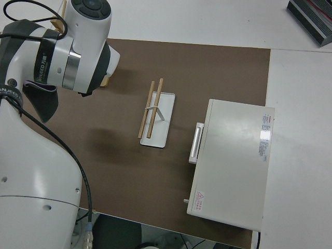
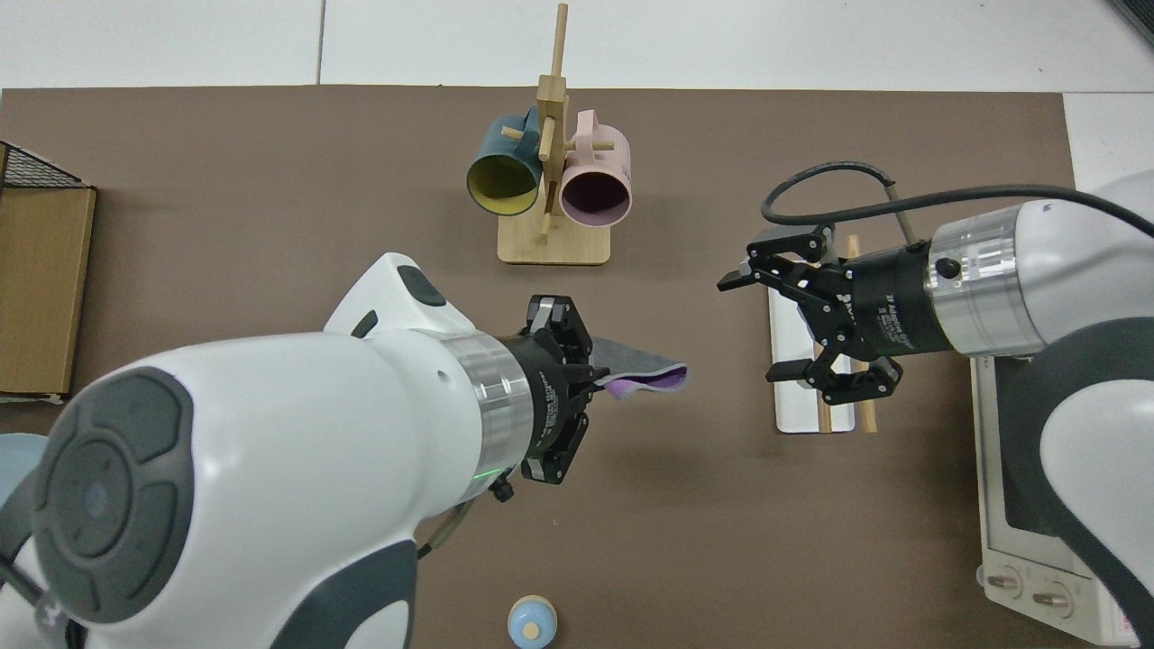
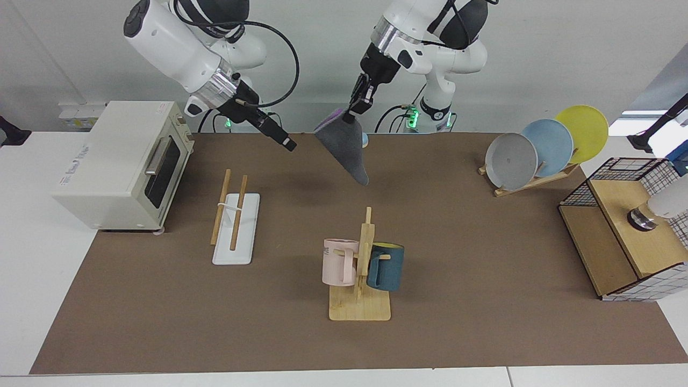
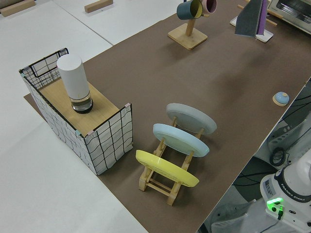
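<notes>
A grey cloth with purple lining (image 3: 339, 145) hangs from my gripper (image 3: 355, 109) on the right side of the left view, shut on it; the top view shows this arm at the lower left, the cloth (image 2: 638, 368) reaching toward the middle. My other gripper (image 3: 284, 138), at the right of the top view, hangs above the table near a white board with two wooden dowels (image 3: 243, 255); whether its fingers are open is unclear.
A wooden mug tree with pink (image 3: 338, 264) and teal (image 3: 385, 271) mugs, a white oven (image 3: 103, 180), a rack of plates (image 4: 167, 167), a wire shelf (image 4: 107, 145) and a small blue object (image 2: 532, 623) surround the free middle of the brown mat (image 3: 451, 290).
</notes>
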